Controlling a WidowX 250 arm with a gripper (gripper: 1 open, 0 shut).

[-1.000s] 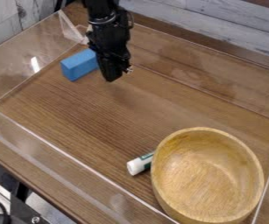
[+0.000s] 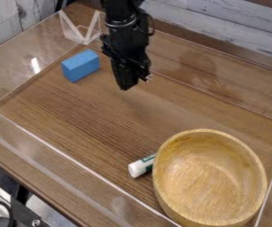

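My black gripper hangs over the back middle of the wooden table, shut, with nothing visible between its fingers. A blue block lies to its left, apart from it. A small white-and-green cylinder lies near the front, beside a large tan bowl at the front right.
The middle and back right of the wooden table are clear. Pale walls or rims border the table at left and back. A dark cable lies at the front left corner.
My gripper has moved right, away from the blue block. The block, cylinder and bowl look unmoved.
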